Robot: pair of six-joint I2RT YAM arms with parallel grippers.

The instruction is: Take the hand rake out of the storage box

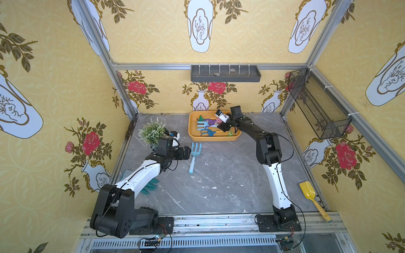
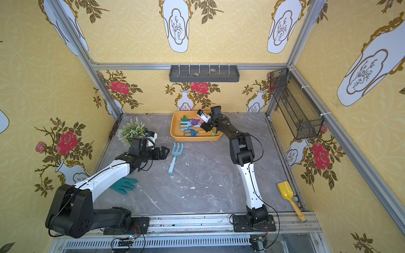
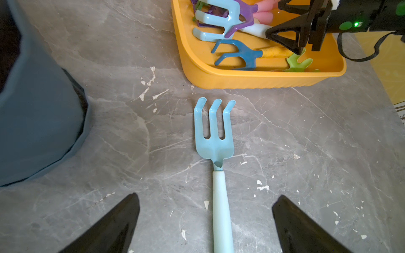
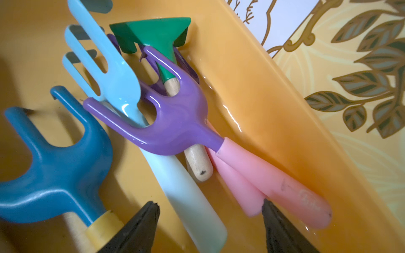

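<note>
The orange storage box (image 1: 194, 135) stands at the back centre, holding several tools: a light blue rake (image 4: 118, 88), a purple rake (image 4: 177, 122), a blue rake (image 4: 67, 177) and a green piece (image 4: 149, 31). My right gripper is inside the box, its fingers apart over the pale blue and pink handles; no grip shows. A light blue hand rake (image 3: 214, 147) lies on the table outside the box. My left gripper is open above its handle, with nothing held.
A potted plant (image 1: 151, 132) stands left of the box. A teal glove (image 2: 124, 185) lies front left, a yellow scoop (image 1: 308, 189) at the right edge. A wire basket (image 1: 316, 109) hangs on the right wall. The right-centre table is clear.
</note>
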